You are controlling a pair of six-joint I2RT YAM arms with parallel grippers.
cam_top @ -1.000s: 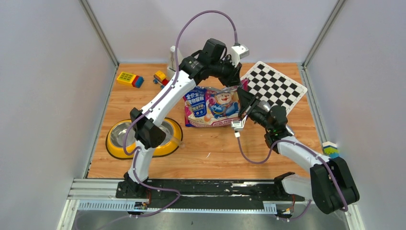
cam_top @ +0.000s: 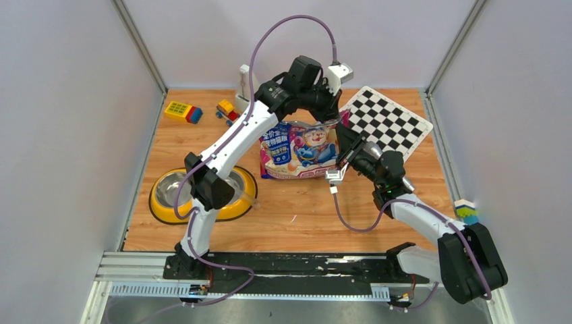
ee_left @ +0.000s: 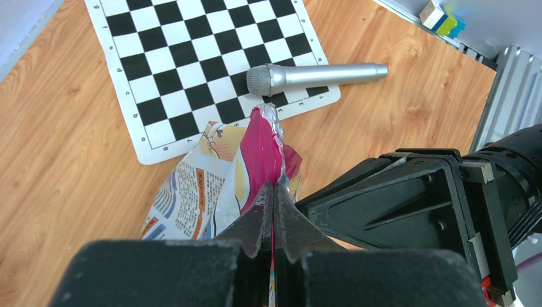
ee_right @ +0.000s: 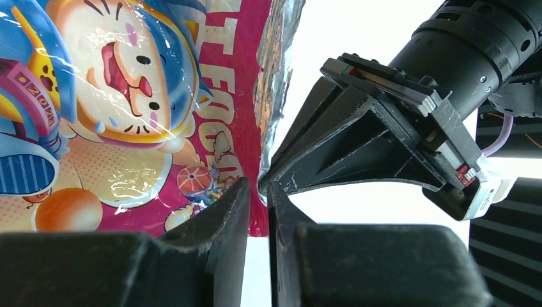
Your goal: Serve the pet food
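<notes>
The colourful pet food bag (cam_top: 297,152) lies at the middle of the table, printed face towards the top view. My left gripper is shut on its pink-and-silver top edge. At the same end of the bag, close beside the left one, my right gripper is shut with the bag's thin edge between its fingers. No opening or spilled food shows. A yellow double bowl (cam_top: 233,214) with metal dishes stands at the left, partly under the left arm; its visible metal looks empty. Something clear (cam_top: 249,197) juts out at the bowl's right side.
A checkered board (cam_top: 388,121) lies back right, with a silver microphone (ee_left: 319,75) partly on it. Toy blocks (cam_top: 179,111) and a small toy vehicle (cam_top: 227,108) sit back left. The front middle of the table is clear.
The left arm has shifted very slightly to the right. The bag, the right arm and the bowl look unchanged.
</notes>
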